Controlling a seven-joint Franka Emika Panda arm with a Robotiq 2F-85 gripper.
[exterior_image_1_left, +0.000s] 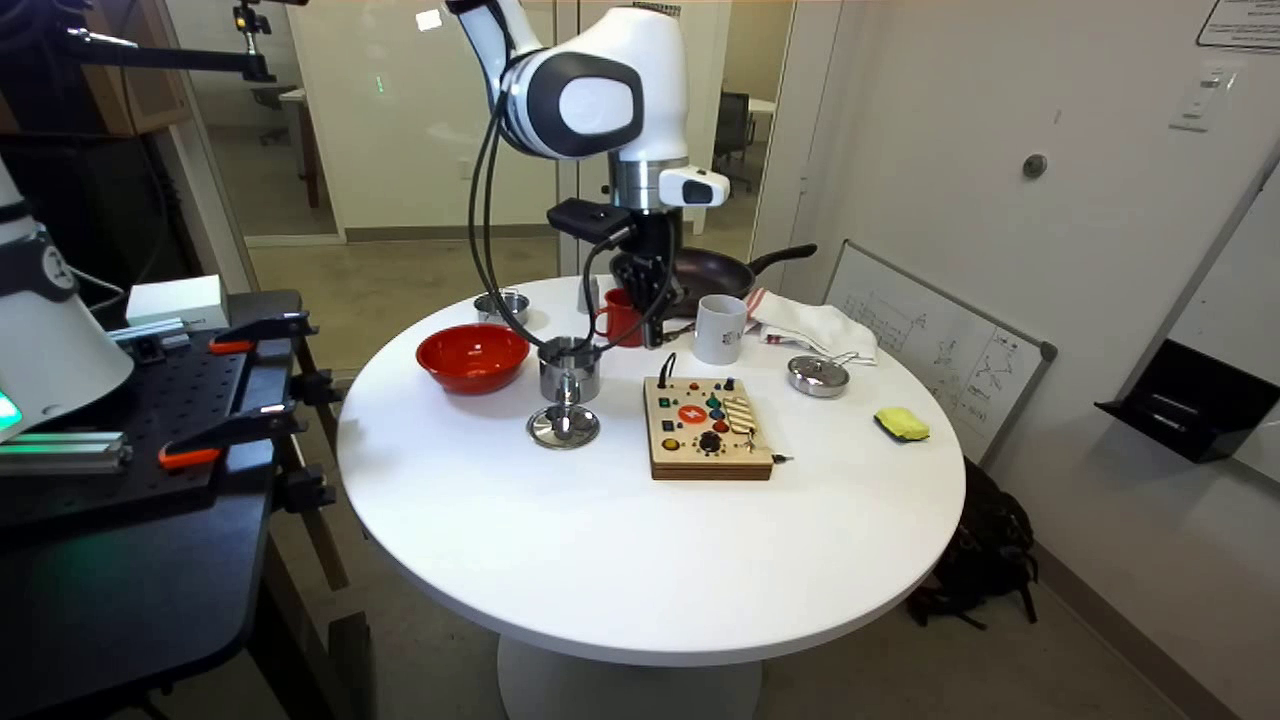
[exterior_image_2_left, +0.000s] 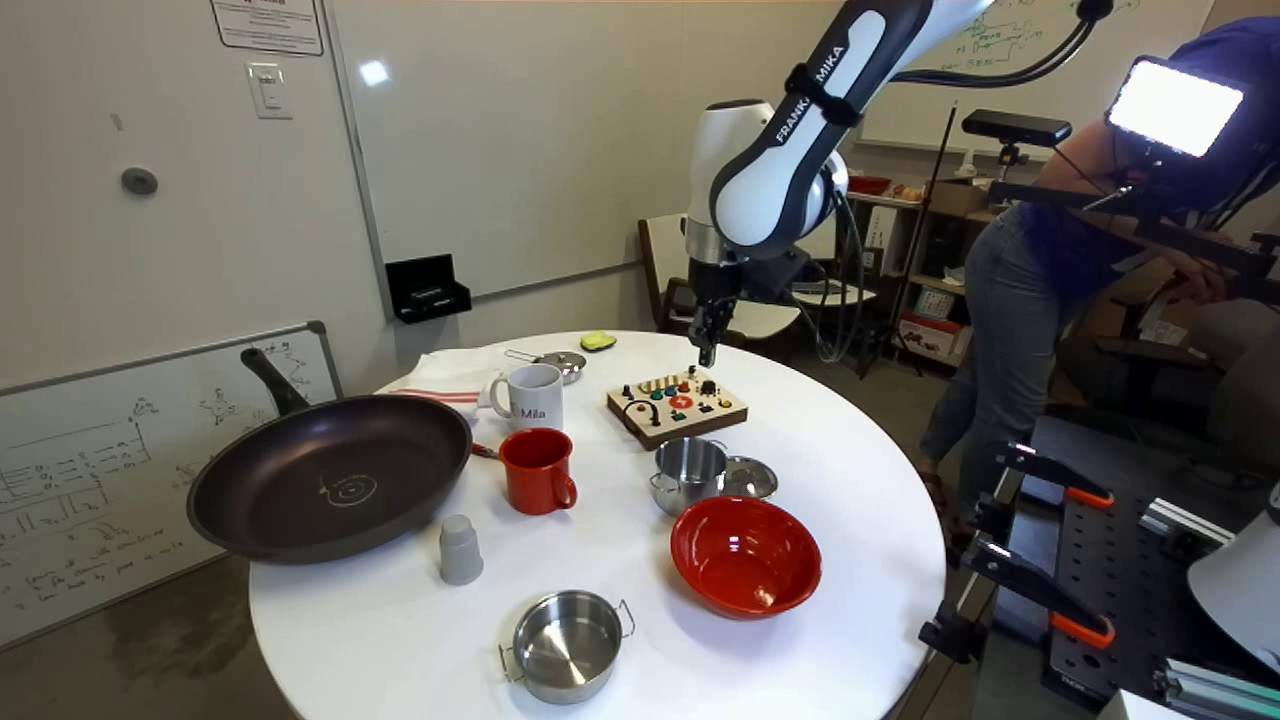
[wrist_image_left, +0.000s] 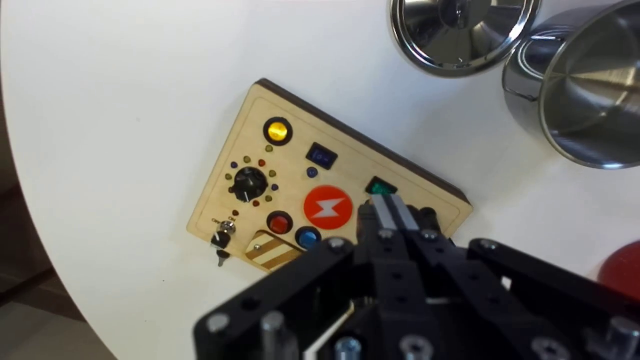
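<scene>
A wooden switch board (exterior_image_1_left: 708, 430) with buttons, a black knob (wrist_image_left: 249, 184) and a red disc (wrist_image_left: 327, 207) lies flat on the white table. My gripper (exterior_image_1_left: 653, 341) hangs above the table; in the wrist view the gripper covers part of the board, close to the green switch (wrist_image_left: 381, 186). Its two fingers stand side by side, shut, and no object can be made out between them. In exterior view 2 the gripper's tip (exterior_image_2_left: 707, 356) appears over the board's far side. A striped piece (wrist_image_left: 273, 250) is partly hidden by the gripper body.
A steel pot (exterior_image_2_left: 690, 472) and its lid (exterior_image_1_left: 563, 426) stand beside the board, with a red bowl (exterior_image_2_left: 745, 554) close by. A white mug (exterior_image_1_left: 720, 329), a red mug (exterior_image_2_left: 536, 469) and a frying pan (exterior_image_2_left: 336, 474) occupy the other side. The table's front (exterior_image_1_left: 672, 564) is clear.
</scene>
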